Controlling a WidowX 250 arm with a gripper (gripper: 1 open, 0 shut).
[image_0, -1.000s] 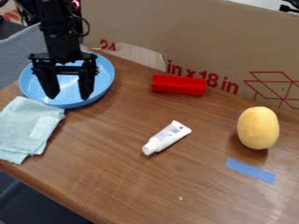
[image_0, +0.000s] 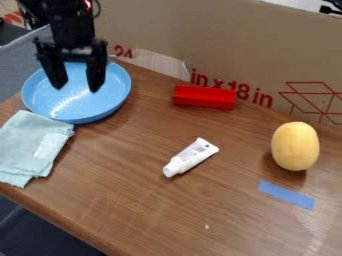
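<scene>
My black gripper (image_0: 72, 63) hangs over the blue bowl (image_0: 76, 102) at the upper left, blurred, with its fingers apart and nothing visible between them. A folded pale cloth (image_0: 31, 147) lies at the left, in front of the bowl. A white tube (image_0: 190, 157) lies on the wooden table near the middle.
A red block (image_0: 205, 97) lies at the back by a cardboard box (image_0: 234, 45). A yellow oval object (image_0: 295, 146) sits at the right, behind a blue tape strip (image_0: 285, 195). The front and middle of the table (image_0: 160, 215) are mostly clear.
My gripper has risen from down in the bowl to higher above it, uncovering more of the bowl. The other things have not moved.
</scene>
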